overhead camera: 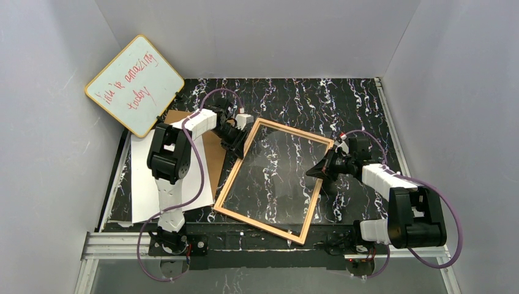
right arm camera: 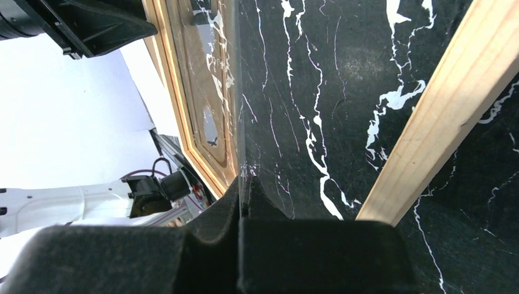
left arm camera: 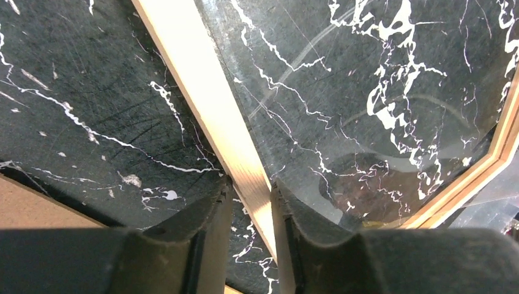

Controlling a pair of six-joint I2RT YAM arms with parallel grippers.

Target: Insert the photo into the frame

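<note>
The wooden frame (overhead camera: 226, 187) lies tilted on the dark marbled table, between both arms. At its upper left rail is my left gripper (overhead camera: 237, 150); in the left wrist view its fingers (left arm camera: 211, 236) stand on either side of the wooden rail (left arm camera: 229, 128), and whether they press on it cannot be told. Over the right rail, my right gripper (overhead camera: 313, 174) is shut on a thin clear sheet (right arm camera: 242, 98), seen edge-on between its fingertips in the right wrist view. The sheet spans the frame's opening. No picture identifiable as the photo shows.
A white sheet (overhead camera: 141, 184) lies over a brown board (overhead camera: 215, 165) at the left, partly under my left arm. A whiteboard (overhead camera: 136, 86) with red writing leans at the back left. Behind the frame the table is clear.
</note>
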